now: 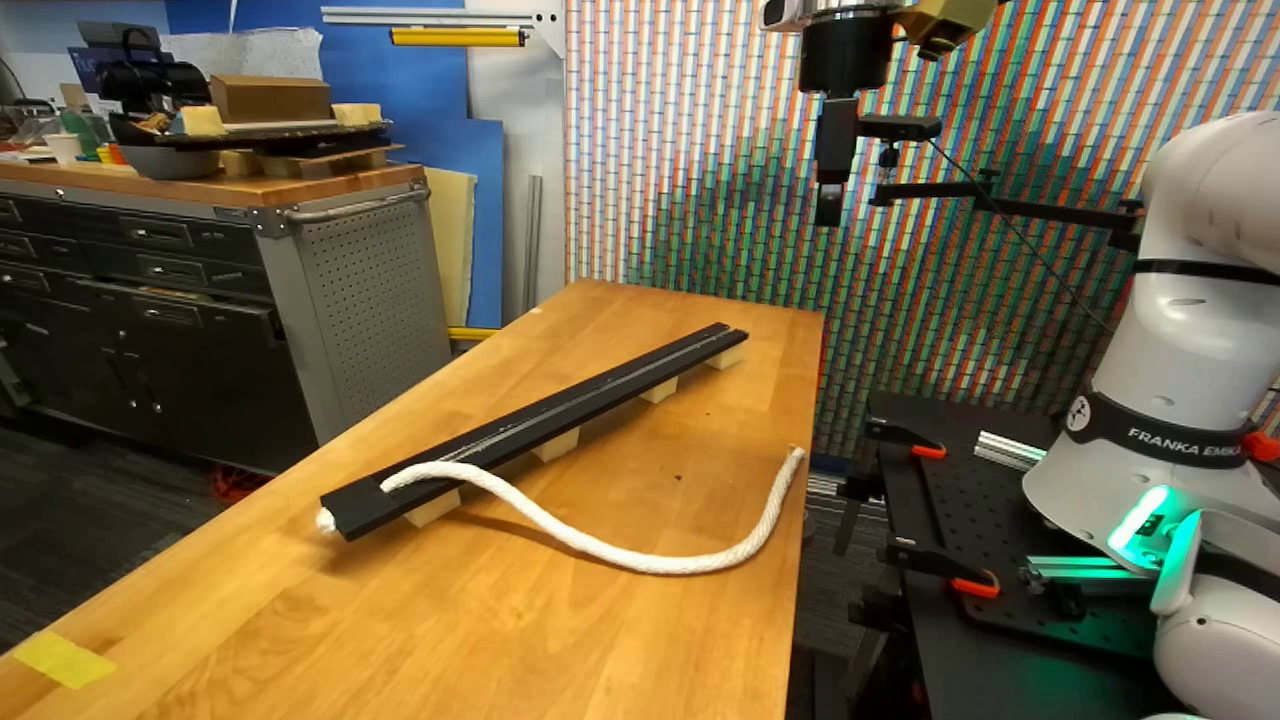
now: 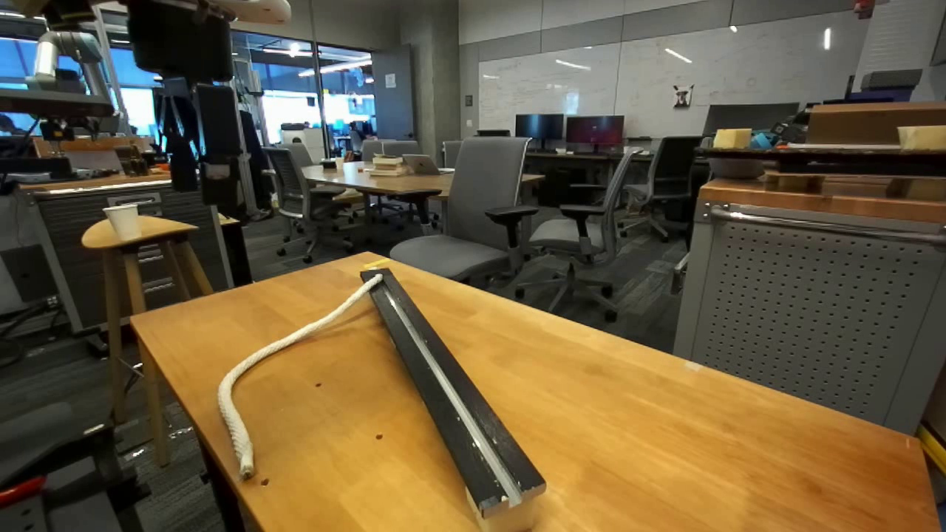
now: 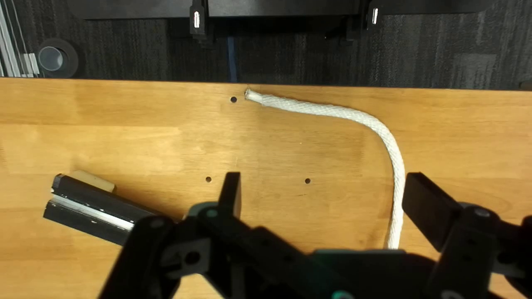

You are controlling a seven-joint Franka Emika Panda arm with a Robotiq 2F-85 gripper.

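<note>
A white braided rope (image 1: 648,560) lies in a curve across the wooden table. One end reaches the table edge nearest the robot base, and the other part rests on the near end of a long black grooved bar (image 1: 528,420); a white tip shows at that bar end. The bar is raised on small wooden blocks. High above the table hangs my gripper, open, with tabletop and part of the rope showing between its fingers in the wrist view. There the rope (image 3: 349,113) passes below, close to the right finger (image 3: 426,209), and the bar (image 3: 94,211) is partly hidden by the gripper.
The wooden tabletop (image 2: 709,425) is mostly clear, with a few small dark holes. Yellow tape (image 1: 62,659) marks its near left corner. Clamps with red tips sit on the black robot stand (image 1: 924,648). A tool cabinet (image 1: 144,312) stands beyond the table.
</note>
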